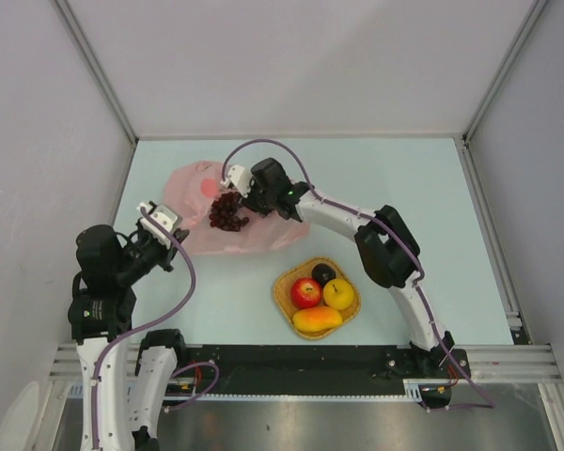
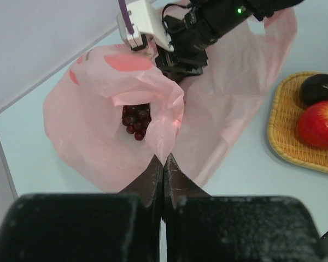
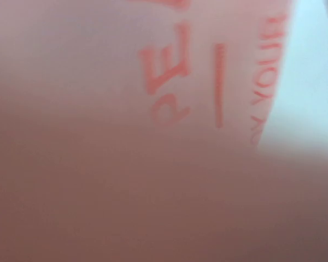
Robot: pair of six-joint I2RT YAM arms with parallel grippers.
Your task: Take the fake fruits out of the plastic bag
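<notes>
A bunch of dark red grapes (image 1: 227, 212) lies in the spread pink plastic bag (image 1: 244, 239); in the left wrist view the grapes (image 2: 136, 119) show through the bag's mouth. My left gripper is shut, with the bag's gathered edge pinched at its fingertips. At the right of the grapes, my right gripper (image 1: 251, 205) is down at the bag, its fingers mostly hidden. Blurred pink bag film (image 3: 169, 136) with red print fills most of the right wrist view, so the fingers cannot be made out.
A wicker basket (image 1: 281, 294) near the front holds a red apple (image 1: 305, 293), a yellow fruit (image 1: 338, 294), a dark fruit (image 1: 323, 273) and an orange-yellow mango (image 1: 317, 318). The table's right side is clear.
</notes>
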